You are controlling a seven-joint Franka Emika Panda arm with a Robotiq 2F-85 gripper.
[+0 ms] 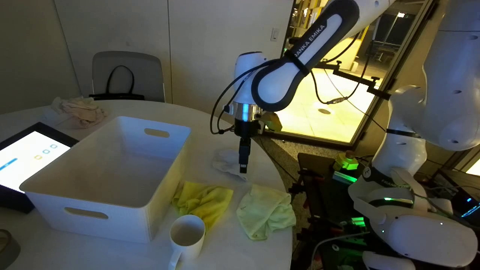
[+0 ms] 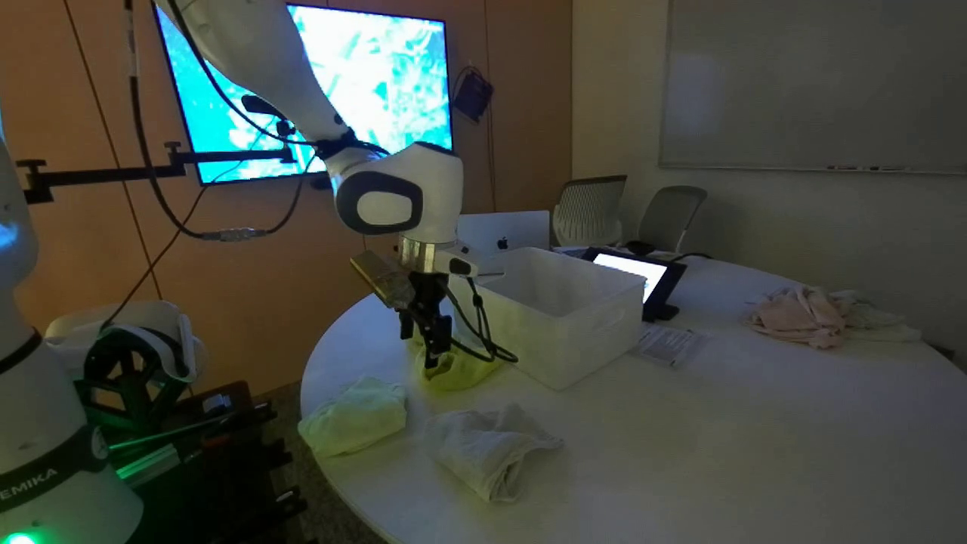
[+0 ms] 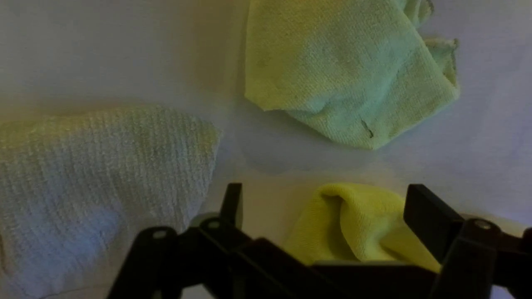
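My gripper is open above the table, its two black fingers well apart and nothing held. Between and below them in the wrist view lies part of the bright yellow cloth [image 3: 369, 219], lower down on the table. A pale green cloth [image 3: 344, 74] lies farther up that view, and a white cloth [image 3: 104, 174] spreads at its left. In exterior view 1 the gripper [image 1: 243, 170] points straight down, appearing in front of the white cloth [image 1: 225, 162]. The yellow cloth [image 1: 204, 200] lies crumpled beside the white bin [image 1: 150, 216], with the green cloth [image 1: 266, 211] to its right.
The open bin looks empty inside where visible. A white mug [image 1: 187, 238] stands close to the yellow cloth. Beyond the bin are a lit tablet [image 1: 31, 157] and a pinkish cloth bundle [image 1: 83, 111]. Bare table surface [image 2: 689, 453] extends in front of the bin.
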